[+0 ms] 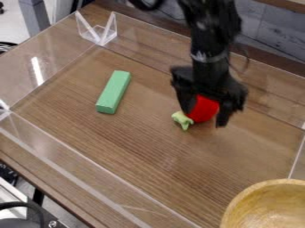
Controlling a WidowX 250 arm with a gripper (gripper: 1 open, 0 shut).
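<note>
The black arm reaches down from the top, and its gripper (202,100) stands open over a red object (204,113) with a pale green tip, its fingers spread around and in front of that object, which is partly hidden behind them. A green rectangular block (113,92) lies on the wooden table to the left of them.
A clear acrylic stand sits at the top left. A yellow bowl (256,209) sits at the bottom right corner. The table's centre and lower left are mostly clear, with a dark cable at the lower left edge.
</note>
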